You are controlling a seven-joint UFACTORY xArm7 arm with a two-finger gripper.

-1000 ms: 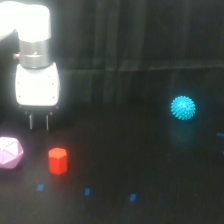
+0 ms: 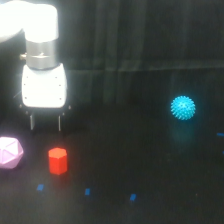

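A white robot arm reaches down from the top left, its gripper (image 2: 45, 122) hanging open above the dark table with nothing visible between its two thin fingers. Below it and slightly right stands a red hexagonal block (image 2: 57, 161). A pale pink faceted ball (image 2: 9, 152) lies at the left edge, left of the red block. On the right, a cyan spiky ball (image 2: 183, 108) rests by itself.
The dark table (image 2: 130, 160) is mostly bare between the red block and the cyan ball, with a few small blue marks on it. A dark curtain fills the back.
The arm and gripper have shifted slightly to the right. The objects on the table have not visibly moved.
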